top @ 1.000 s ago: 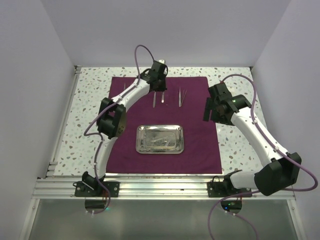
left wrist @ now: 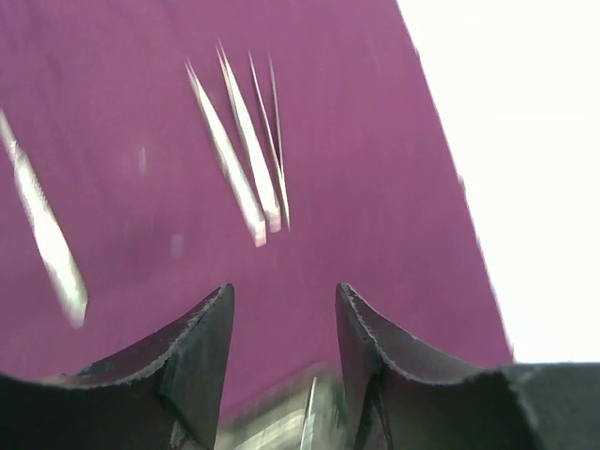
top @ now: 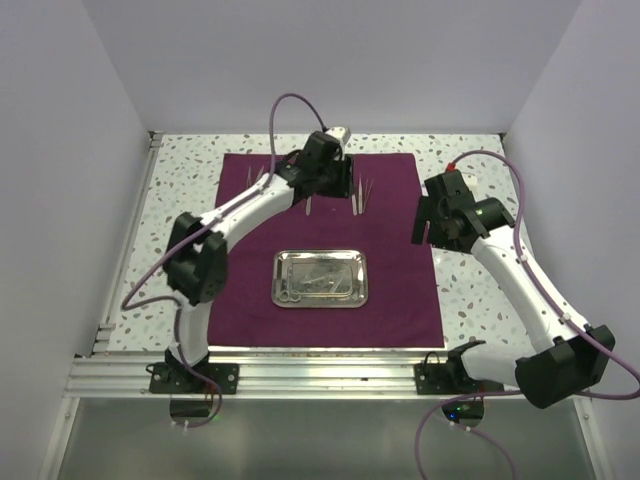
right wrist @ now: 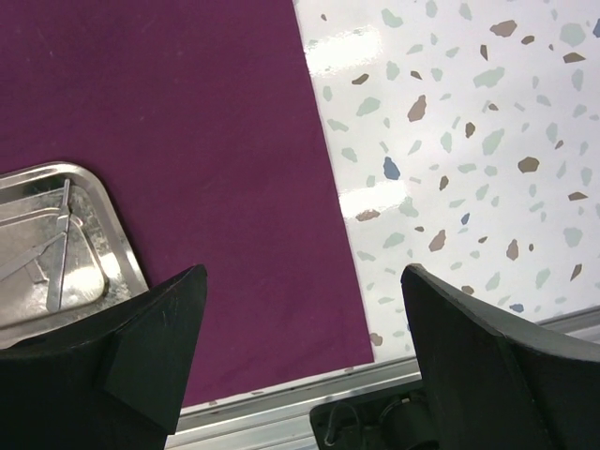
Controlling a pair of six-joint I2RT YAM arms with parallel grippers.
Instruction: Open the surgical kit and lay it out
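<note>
The purple cloth [top: 400, 290] lies spread out, with the silver tray [top: 365, 280] on its front half. A few thin metal tools remain visible in the tray, one of them a slim silver tool [right wrist: 60, 253]. Over the back of the cloth, my left gripper is open and empty. Beyond its fingertips lie two slim silver handles [left wrist: 225, 155] side by side and tweezers [left wrist: 272, 141]; another handle [left wrist: 42, 225] lies apart on the left. My right gripper stands open, holding nothing, above the cloth's right edge.
More thin tools [top: 250, 178] lie at the cloth's back left, partly behind the left arm. Speckled table [top: 480, 300] shows around the cloth. A metal rail [top: 330, 375] runs along the front. The cloth right of the tray is bare.
A slim silver handle went from mid-back to beside the tweezers on the right and was let go. My left arm has since swung rightward and risen. My right arm shifted slightly right.
</note>
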